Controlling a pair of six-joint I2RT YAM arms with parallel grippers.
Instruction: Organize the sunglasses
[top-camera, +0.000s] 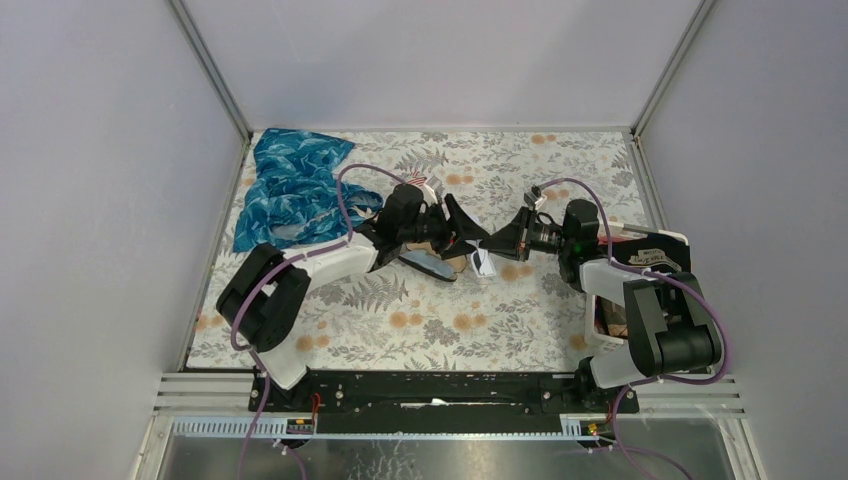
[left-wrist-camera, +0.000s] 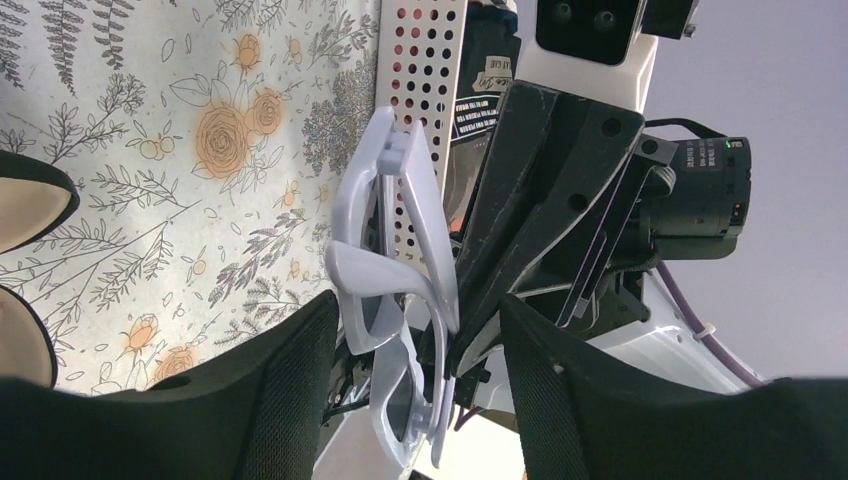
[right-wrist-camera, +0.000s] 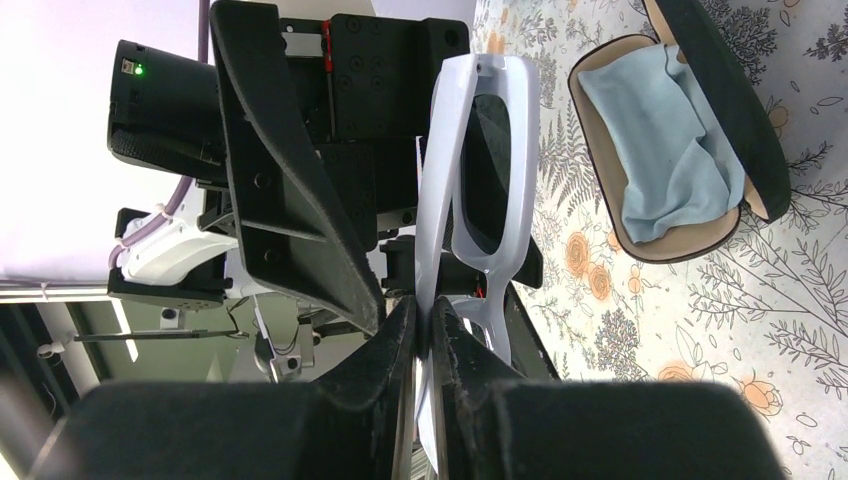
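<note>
White-framed sunglasses with dark lenses (top-camera: 483, 264) are held above the table in the middle of the top view. My right gripper is shut on their frame, as the right wrist view shows. From the other side comes my left gripper, part open, its fingers on either side of the sunglasses (left-wrist-camera: 362, 268) with gaps still showing. Beneath the left gripper, an open glasses case (top-camera: 428, 265) lies on the table. The right wrist view shows a light blue cloth (right-wrist-camera: 655, 140) inside that case.
A crumpled blue bag (top-camera: 290, 190) covers the back left of the table. At the right edge stands a white perforated basket (left-wrist-camera: 420, 70) with dark items in it, partly behind the right arm. The front of the flowered table is clear.
</note>
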